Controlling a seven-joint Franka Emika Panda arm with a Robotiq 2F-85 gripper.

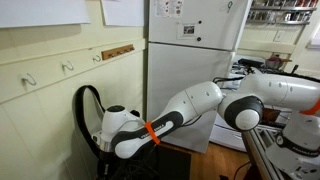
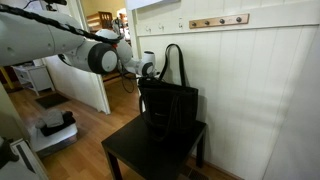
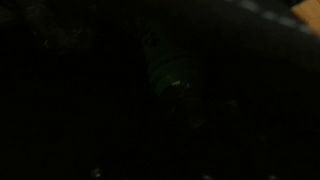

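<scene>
A black tote bag (image 2: 172, 104) stands against the white wall on a black table (image 2: 145, 147), its strap (image 1: 79, 112) looping upward. My arm's white wrist (image 1: 120, 132) points down at the bag, and in exterior view 2 the wrist (image 2: 149, 64) sits just above the bag's top edge. The fingers are lost in the dark there, so their opening cannot be made out. Almost everything in the wrist view is black. A faint greenish, rounded object (image 3: 172, 68) shows near its middle; whether the fingers touch it is unclear.
Wall hooks (image 1: 67, 66) and a wooden hook rail (image 1: 117, 52) are above the bag. A white fridge (image 1: 188, 75) stands behind the arm. Bare wooden floor (image 2: 88, 150) lies left of the table.
</scene>
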